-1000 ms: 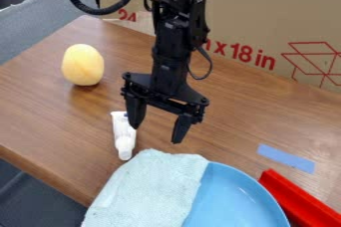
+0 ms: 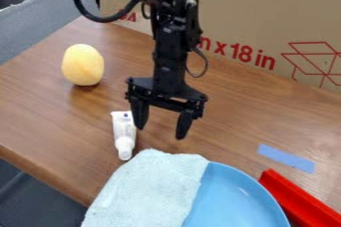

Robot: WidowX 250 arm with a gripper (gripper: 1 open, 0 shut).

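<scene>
The black gripper hangs open over the wooden table, its fingertips just right of a white tube with nothing visible between them. The tube lies on the wood, cap toward the front. A pale cloth is spread over the left part of a blue plate at the front. A yellow egg-shaped object rests at the back left.
A red object lies at the right front, near a blue strip on the table. A cardboard box closes off the back. The middle-right wood is clear.
Over the last second the gripper has turned slightly, staying in nearly the same place. The objects on the table have not moved.
</scene>
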